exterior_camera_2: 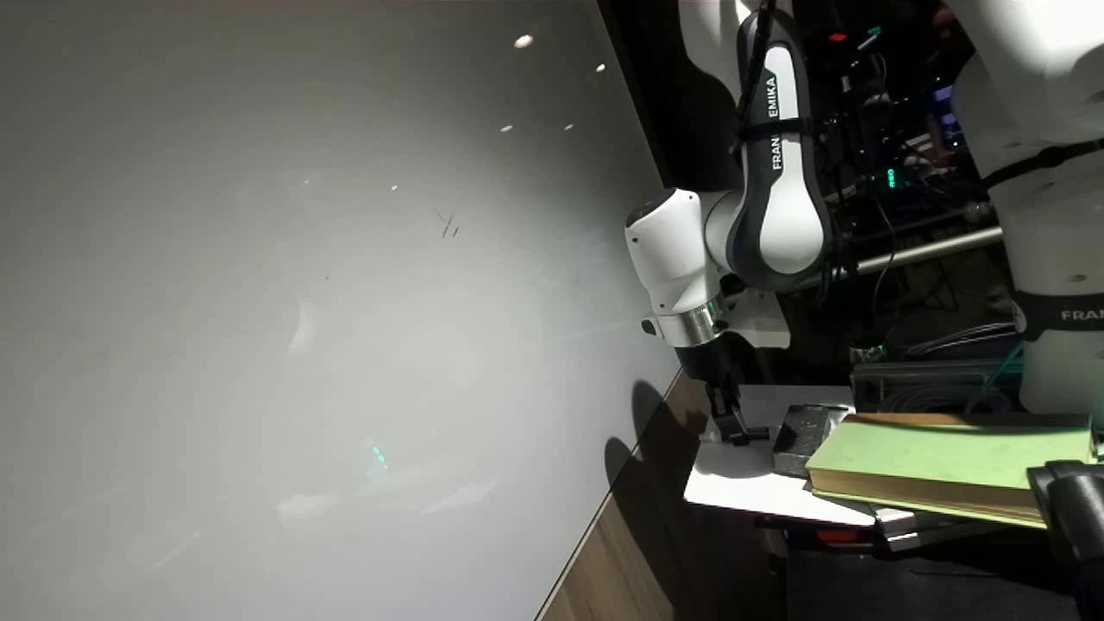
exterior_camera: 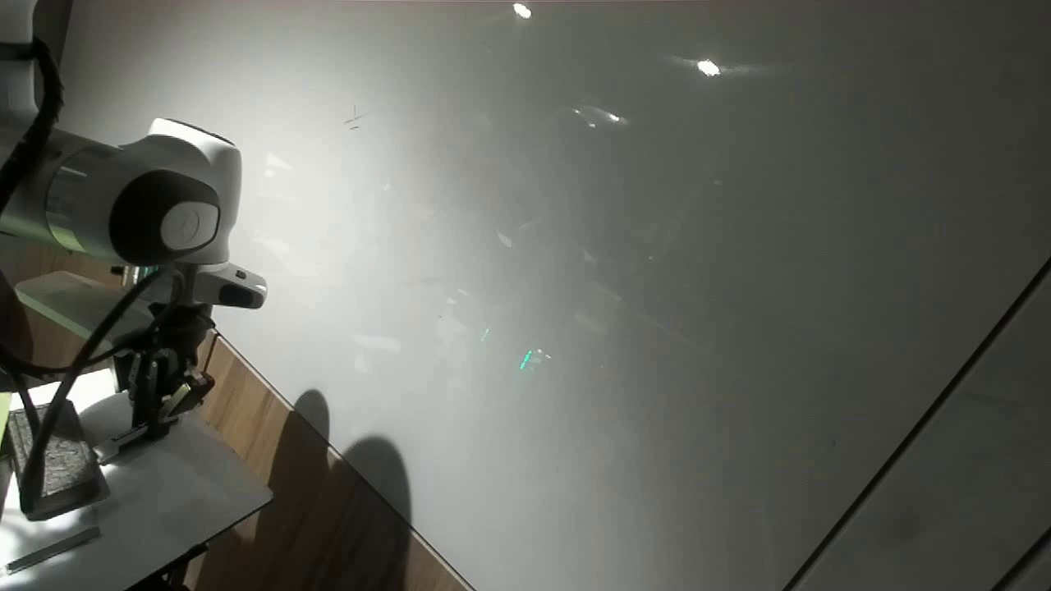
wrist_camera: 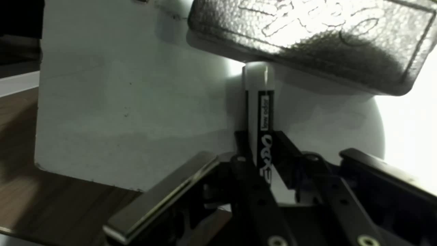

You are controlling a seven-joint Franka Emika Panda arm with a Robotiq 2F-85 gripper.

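A white marker with a black "low odor" label [wrist_camera: 264, 110] lies on the white board-like surface [wrist_camera: 123, 114], its pale end pointing at the dark block. My gripper is low over the marker, partly open, with one finger on either side of it. Little room shows between the fingers and the marker, and I cannot make out firm contact. In the first exterior view the gripper [exterior_camera: 153, 425] reaches down to the surface, and the second exterior view shows the gripper [exterior_camera_2: 737, 435] there too.
A dark, shiny block [wrist_camera: 327, 45] lies just beyond the marker's end. Next to it a thick green book [exterior_camera_2: 952, 455] stands out. A large whiteboard [exterior_camera: 591, 295] fills the side. Bare surface shows left of the marker in the wrist view.
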